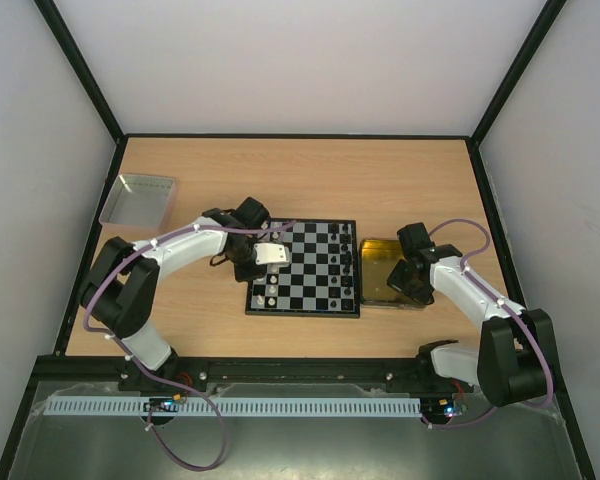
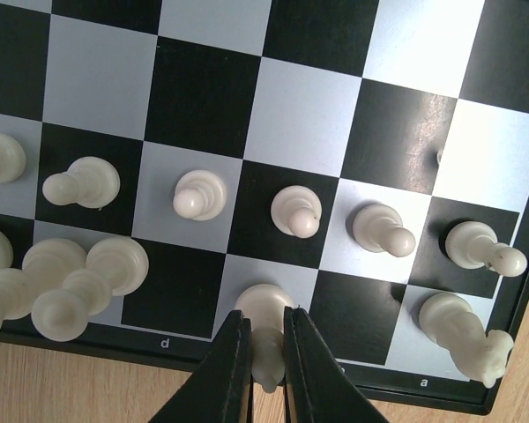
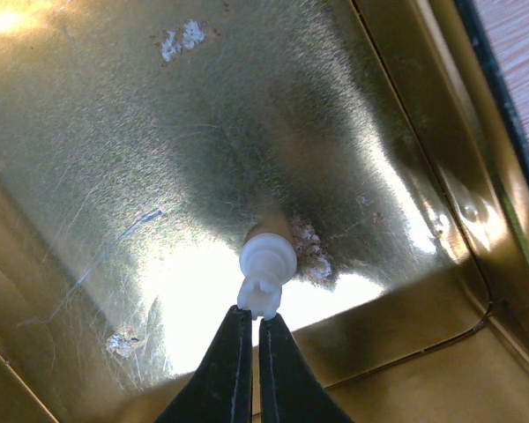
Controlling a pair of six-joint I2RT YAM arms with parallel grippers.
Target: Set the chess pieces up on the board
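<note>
My left gripper is shut on a white bishop (image 2: 264,304), held over the light c square on the edge row of the chessboard (image 1: 308,313). Whether its base touches the board cannot be told. A row of white pawns (image 2: 295,211) stands ahead of it, with a white knight or rook-like corner piece (image 2: 465,339) on the a square. In the right wrist view a white rook (image 3: 267,260) is in the gold tray (image 3: 203,150). Right at its crown, my right gripper is shut, nothing between its fingers; the rook sits outside them.
Two tall white pieces (image 2: 93,286) stand close on the bishop's left, while the dark b square (image 2: 353,317) is bare. Black pieces (image 1: 345,263) line the board's far side, next to the tray. An empty-looking clear bin (image 1: 138,200) lies at the left; the back table is free.
</note>
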